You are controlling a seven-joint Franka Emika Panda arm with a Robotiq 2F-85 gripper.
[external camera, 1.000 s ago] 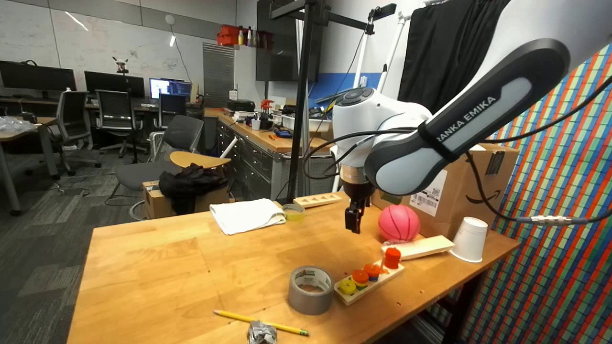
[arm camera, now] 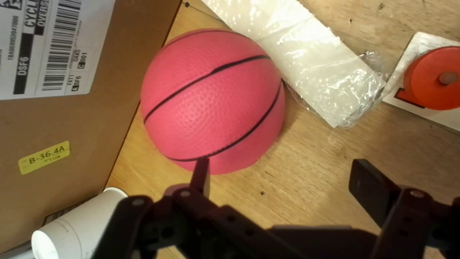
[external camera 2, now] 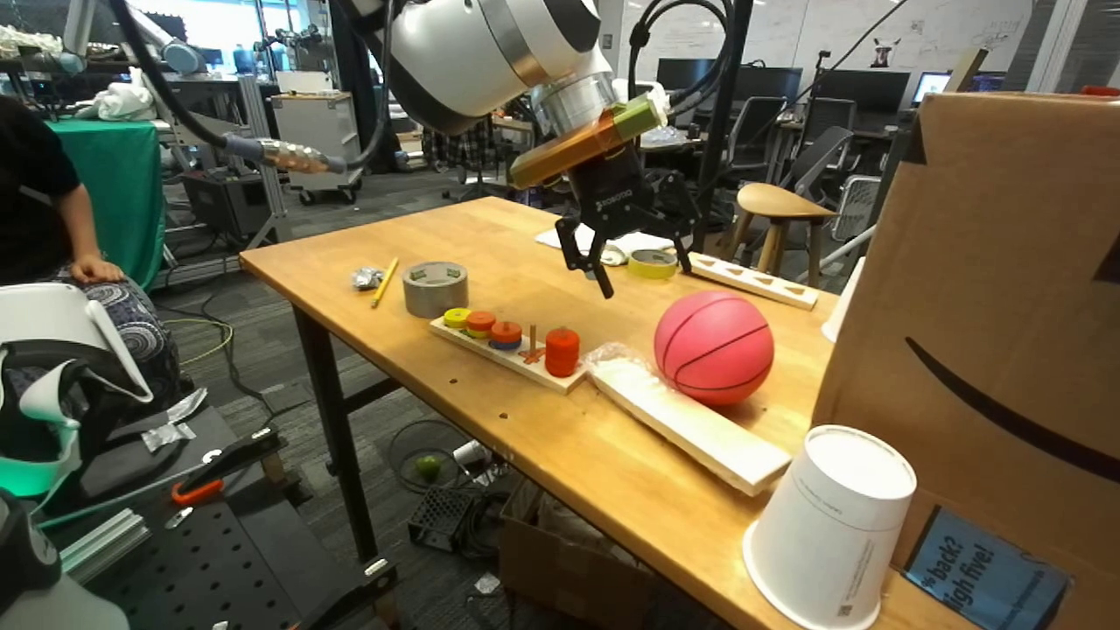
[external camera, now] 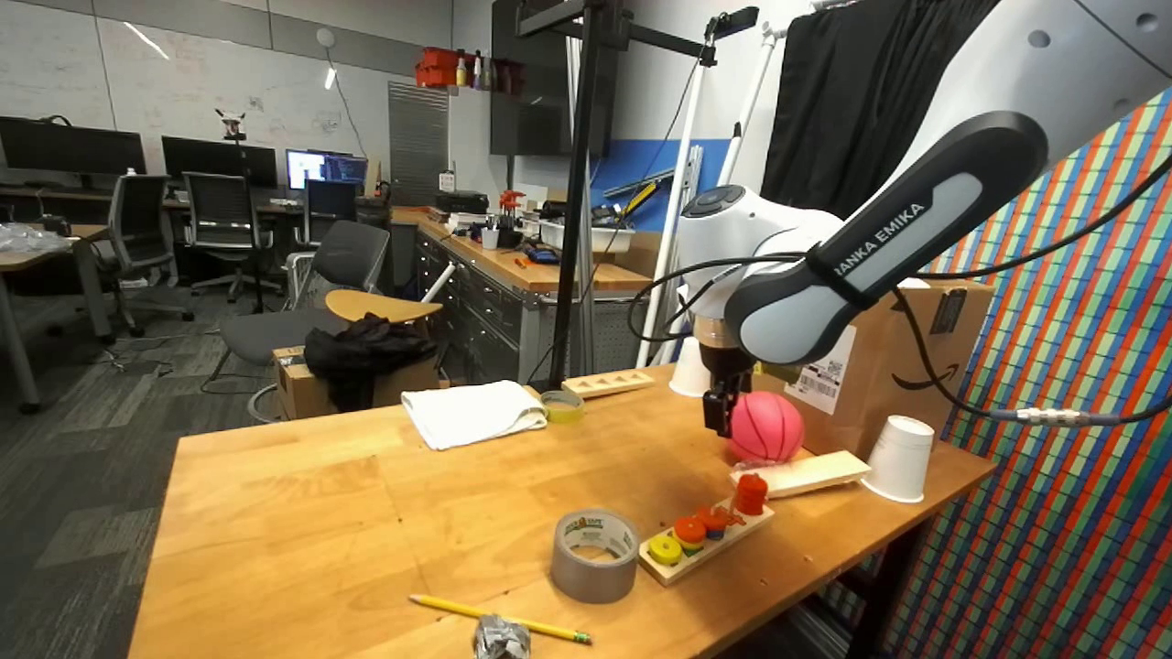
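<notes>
My gripper (external camera 2: 653,275) is open above the table, with nothing between its fingers. Just beyond the fingers in the wrist view sits a pink ball (arm camera: 211,99) with black seams; the left fingertip overlaps its near edge there, and contact cannot be told. In exterior view 2 the ball rests on the table, lower than the gripper and to its right. A pale wooden bar (external camera 2: 688,415) with clear plastic wrap at one end lies beside the ball. Close by stands a wooden peg board (external camera 2: 509,352) carrying yellow, orange and red discs.
A large cardboard box (external camera: 934,340) stands behind the ball, with an upturned white cup (external camera: 901,459) near it. Grey tape (external camera: 594,556), a pencil (external camera: 500,619), a white cloth (external camera: 474,413) and yellow tape (external camera: 563,407) lie around. The table's left half (external camera: 319,505) is mostly clear.
In exterior view 1 the gripper has moved right, from clear of the ball to overlapping its left side. The ball and other table objects have not visibly moved.
</notes>
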